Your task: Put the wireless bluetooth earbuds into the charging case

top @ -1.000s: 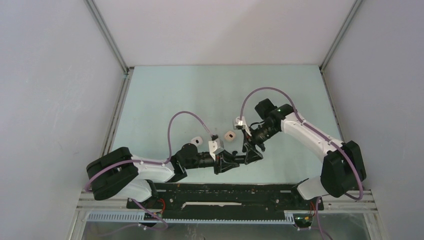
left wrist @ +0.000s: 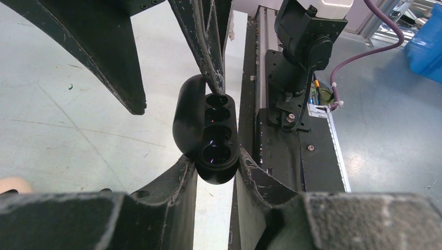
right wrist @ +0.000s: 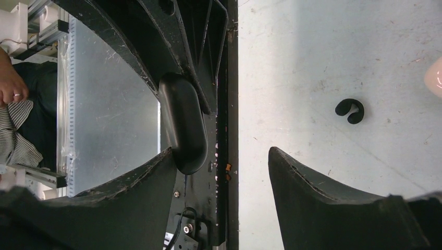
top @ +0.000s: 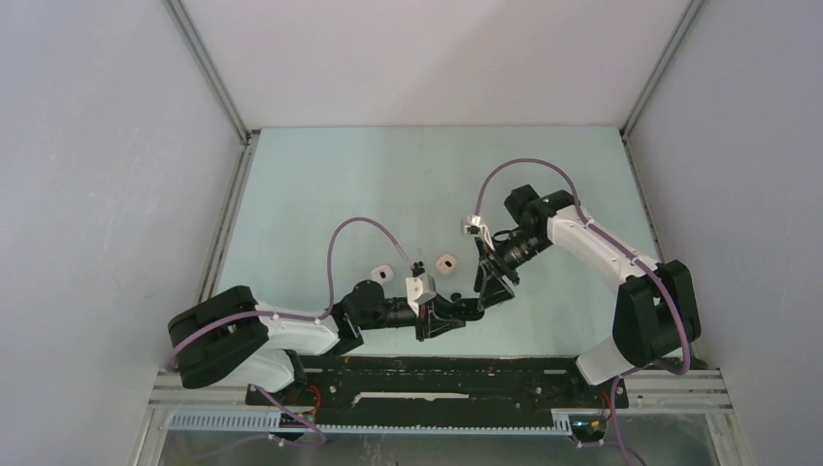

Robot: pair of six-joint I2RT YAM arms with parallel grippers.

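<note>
A black charging case [left wrist: 216, 156] with its lid raised and its round wells visible is held in my left gripper [top: 442, 316], which is shut on it near the table's front edge. My right gripper [top: 495, 291] is open, its tips just over the case; in the left wrist view one fingertip reaches the end well. The case's lid [right wrist: 182, 122] stands beside those fingers in the right wrist view. A small black curved piece [right wrist: 354, 115], possibly an earbud, lies on the table behind the case.
Two pale pink blocks with dark centres, one block [top: 381, 275] and another block [top: 446, 263], lie behind the grippers. The back of the table [top: 388, 175] is clear. The table's front edge and rail run just below the case.
The right arm has moved slightly up and right in the top view over the last second. The left arm and the case look nearly unchanged.
</note>
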